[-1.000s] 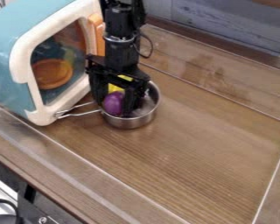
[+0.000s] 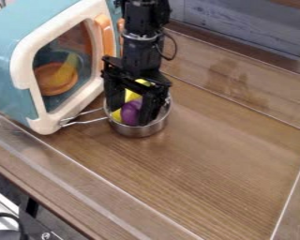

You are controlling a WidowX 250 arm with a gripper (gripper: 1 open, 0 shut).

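My black gripper (image 2: 134, 89) is open, reaching down into a steel pot (image 2: 147, 126) with a long handle pointing left. A purple round object (image 2: 131, 113) and a yellow object (image 2: 115, 115) lie in the pot, partly hidden by the gripper. Whether the fingertips touch either one is hard to tell.
A light blue toy microwave (image 2: 15, 42) with an orange bowl (image 2: 55, 79) behind its window stands just left of the pot. The wooden counter (image 2: 221, 173) is clear to the right and front. A wall (image 2: 247, 28) runs along the back.
The gripper has shifted slightly within the pot, and the purple object appears a little to the right and more covered by the gripper than before.
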